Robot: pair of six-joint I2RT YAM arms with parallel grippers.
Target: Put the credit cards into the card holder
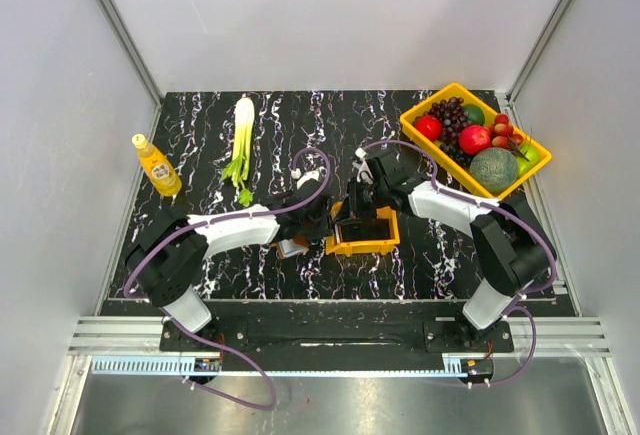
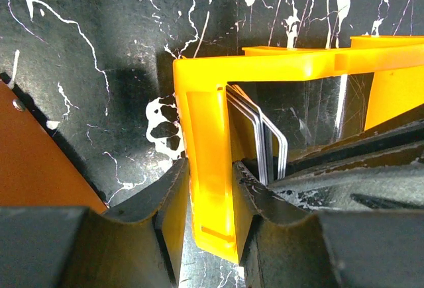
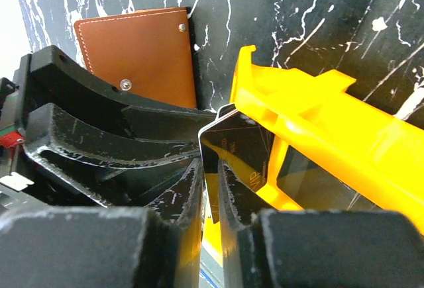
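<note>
The brown card holder (image 3: 136,53) lies on the table to the left of the yellow basket (image 1: 363,247); in the top view the left arm covers much of it. Several thin cards (image 3: 235,145) stand on edge inside the basket, against its left wall. My left gripper is shut on that wall, one finger on either side. From the right, my right gripper reaches into the basket. Its fingers are shut at the cards' edge, and a card's pale rim runs between the tips. How many cards it grips is hidden.
A larger yellow basket of fruit (image 1: 410,117) stands at the back right. Celery (image 1: 241,150) and a yellow bottle (image 1: 158,167) are at the left. The back middle of the table is clear, while both arms crowd around the small basket.
</note>
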